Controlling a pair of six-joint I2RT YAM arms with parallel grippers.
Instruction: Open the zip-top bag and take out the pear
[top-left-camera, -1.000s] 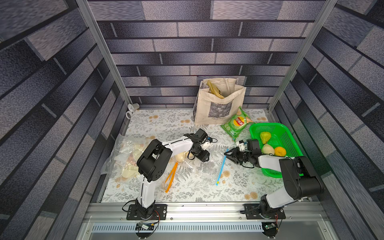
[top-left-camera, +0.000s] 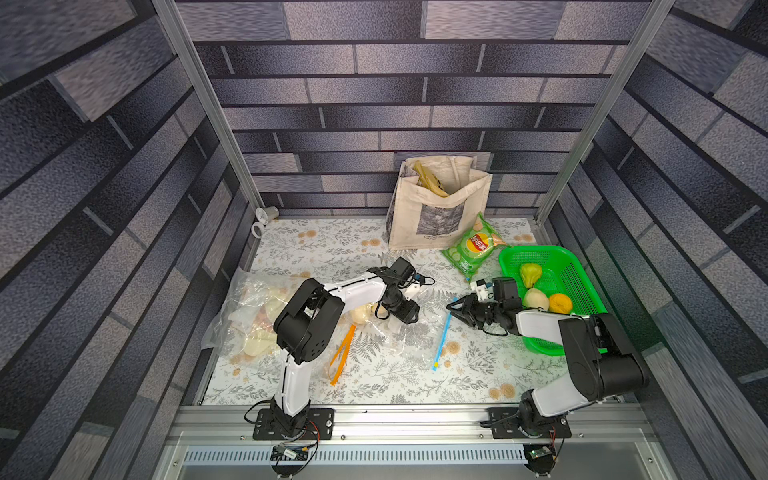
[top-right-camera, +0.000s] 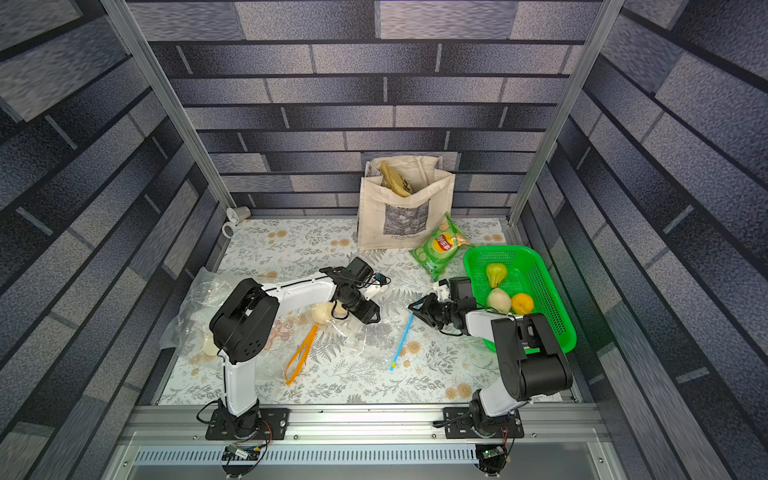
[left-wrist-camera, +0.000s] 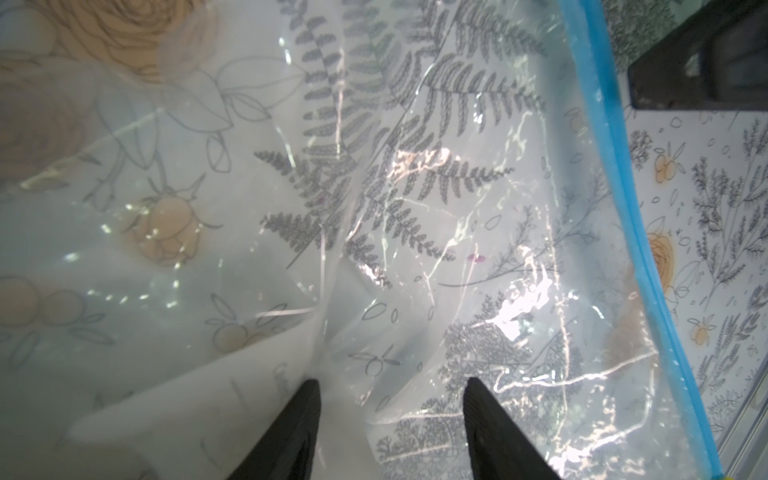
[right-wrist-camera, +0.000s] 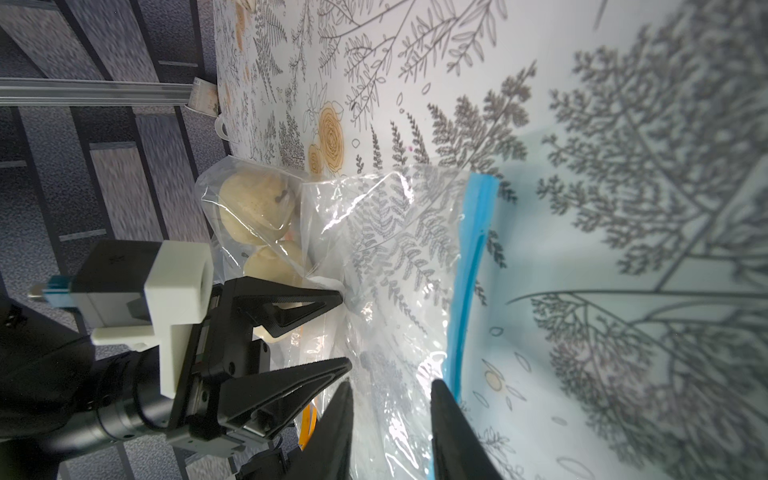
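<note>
The clear zip top bag lies on the patterned table, its blue zip strip (top-left-camera: 442, 340) running along the right edge. Inside its left part, two pale yellow, round items show partly behind my left arm. My left gripper hangs over the clear film, fingers parted; its fingers also show apart in the right wrist view. At the far end of the zip strip, my right gripper stands part open above the bag, one finger (right-wrist-camera: 448, 424) close to the strip. Whether film lies between either pair of fingers is unclear.
A green basket (top-left-camera: 588, 280) with fruit stands under my right arm. Behind are a chips bag (top-left-camera: 473, 246) and a cloth tote (top-left-camera: 420, 216). Another clear bag (top-left-camera: 240, 304) lies left, and orange handles (top-left-camera: 342, 356) lie in front. The front middle is clear.
The right arm has shifted very slightly, its gripper staying by the far end of the zip strip. The left arm and the bag look unmoved.
</note>
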